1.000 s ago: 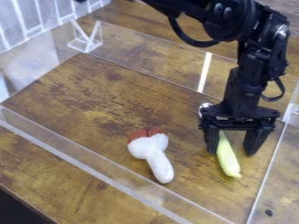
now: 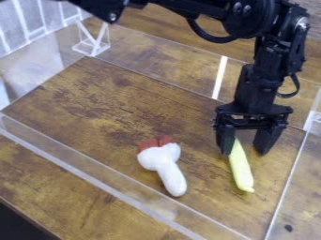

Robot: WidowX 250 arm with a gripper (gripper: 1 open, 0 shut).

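My black gripper (image 2: 249,141) hangs at the right with its fingers open, low over the wooden floor of a clear-walled tray. A long pale yellow-green object (image 2: 241,171) lies just below it, its upper end between or beneath the fingers; whether they touch it I cannot tell. A white object with a red patch (image 2: 168,171), shaped somewhat like a mushroom, lies left of it, apart from the gripper.
The tray's clear wall (image 2: 88,164) runs along the near left. A white bracket (image 2: 93,39) stands at the back left corner. The left of the wooden floor is clear.
My gripper has shifted slightly since a second ago, rising a little. The two objects on the floor show little or no movement.
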